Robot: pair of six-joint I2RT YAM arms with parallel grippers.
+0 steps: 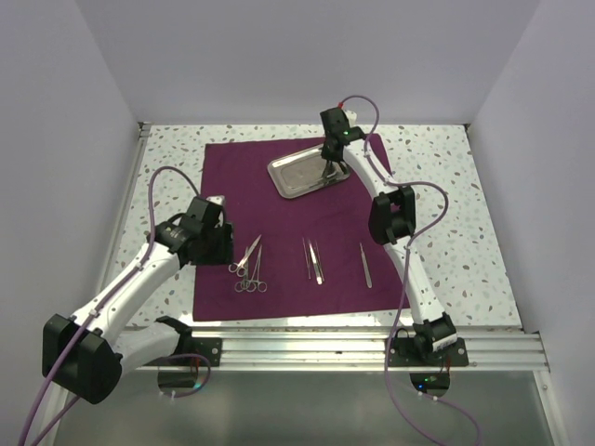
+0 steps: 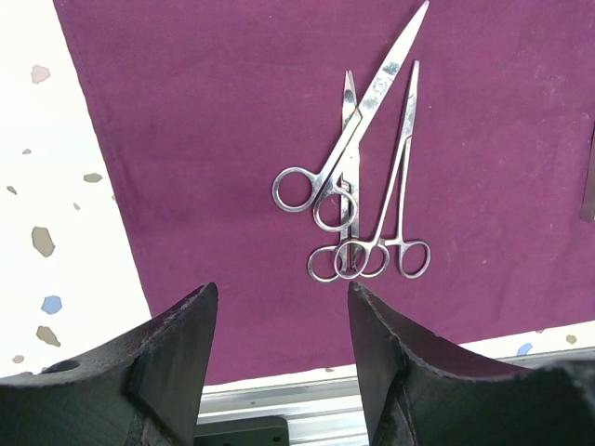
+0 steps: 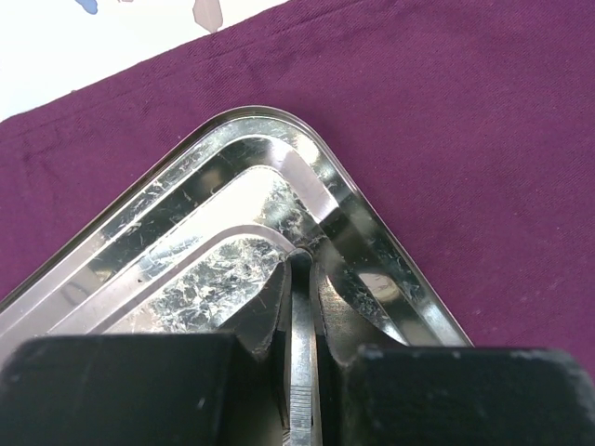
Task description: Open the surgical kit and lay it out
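A metal tray (image 1: pixel 288 190) rests on the purple cloth (image 1: pixel 279 209) near its far edge. Over the tray's right end, my right gripper is shut on a slim metal instrument (image 3: pixel 301 390); most of that instrument is hidden by the fingers. Scissors (image 2: pixel 372 98) lie across other ringed instruments (image 2: pixel 404 177) on the cloth, partly overlapping. Above and beside them my left gripper stands open, nothing between its fingers. Several slim tweezer-like pieces (image 1: pixel 314 262) lie side by side at the cloth's middle front, and a scalpel-like tool (image 1: pixel 365 267) lies apart to their right.
The speckled table (image 1: pixel 446 251) shows on both sides of the cloth. A metal rail (image 1: pixel 307 342) runs along the front edge. Bare cloth spreads between the tray and the laid instruments, and also left of the tray.
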